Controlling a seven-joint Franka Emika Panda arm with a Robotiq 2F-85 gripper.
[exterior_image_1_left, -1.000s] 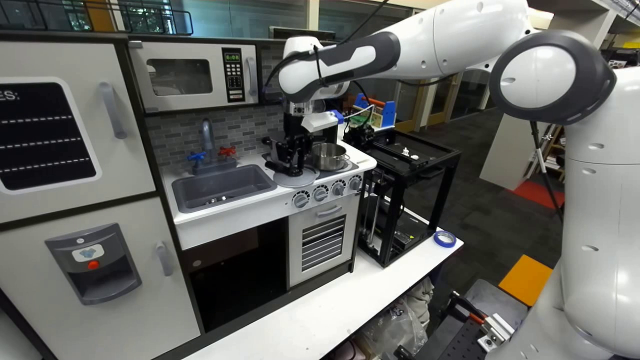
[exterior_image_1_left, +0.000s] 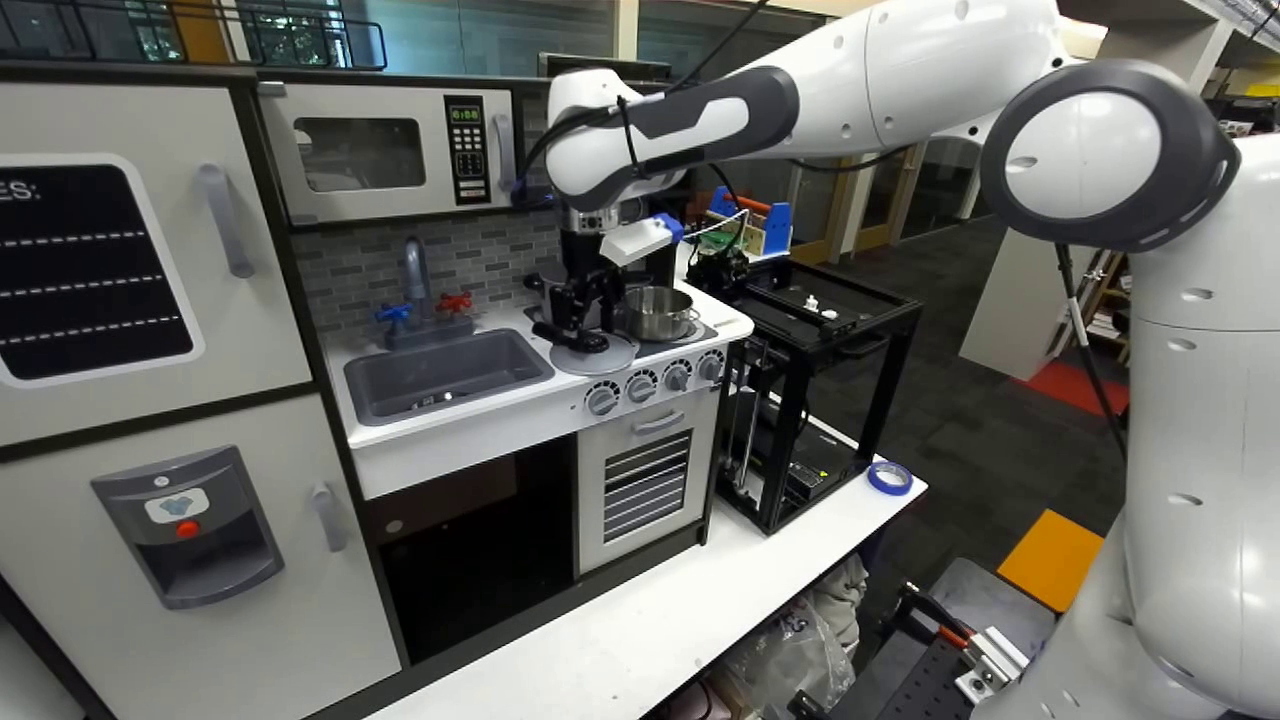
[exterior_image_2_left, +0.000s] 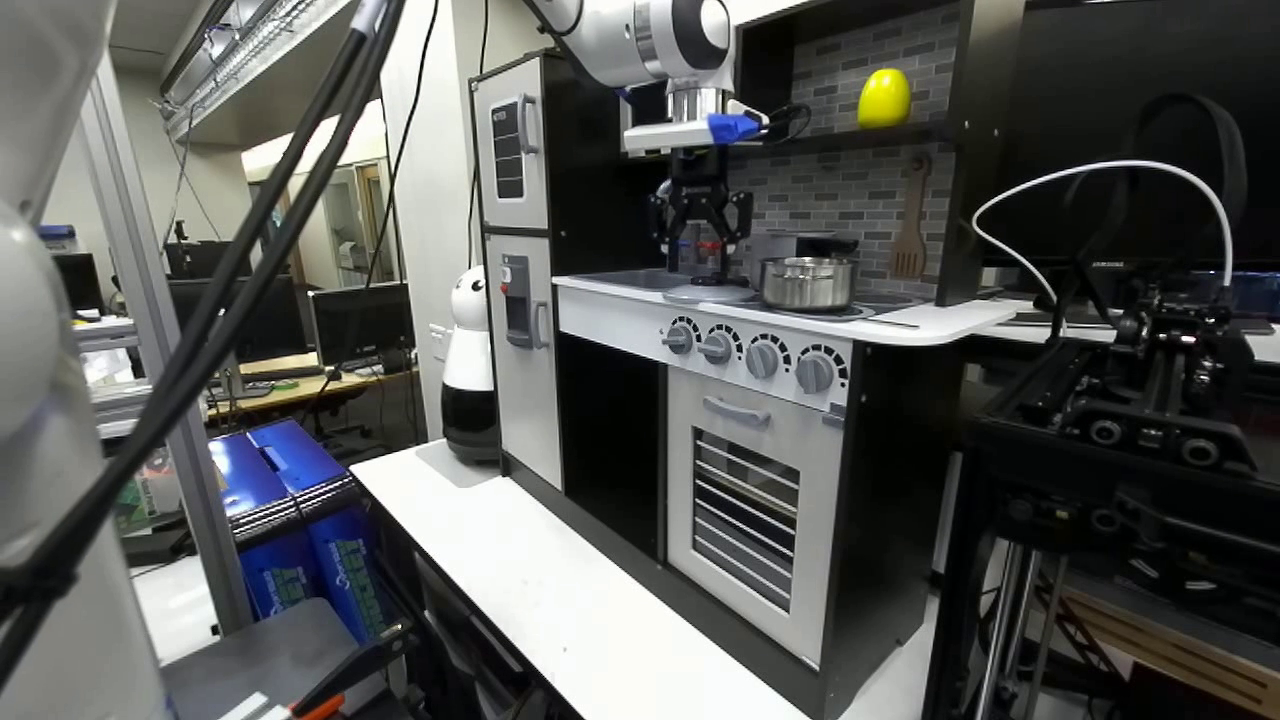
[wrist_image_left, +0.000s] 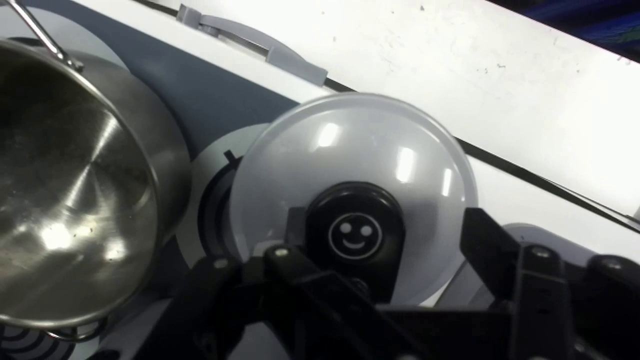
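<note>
A grey, domed lid (wrist_image_left: 372, 138) lies at the stove's front left, partly over the burner there. On top is its black knob (wrist_image_left: 355, 235), marked with a smiling face. My gripper is open over the lid, with the knob between its fingers. The left finger is close beside the knob, while a wide gap separates it from the right finger (wrist_image_left: 489, 240). Whether the left finger touches the knob, I cannot tell. An empty metal pot (wrist_image_left: 171, 150) stands beside the lid, uncovered. In exterior view 2 the gripper (exterior_image_2_left: 708, 274) points down at the lid.
The grey sink (exterior_image_1_left: 450, 372) is left of the lid in exterior view 1. Stove knobs (exterior_image_1_left: 642, 386) line the front edge. Behind the gripper is a dark grey item (exterior_image_2_left: 780, 254). A yellow object (exterior_image_2_left: 884, 98) sits on the shelf above.
In exterior view 1 the wrist and hand have shifted slightly left. The pot has not moved.
</note>
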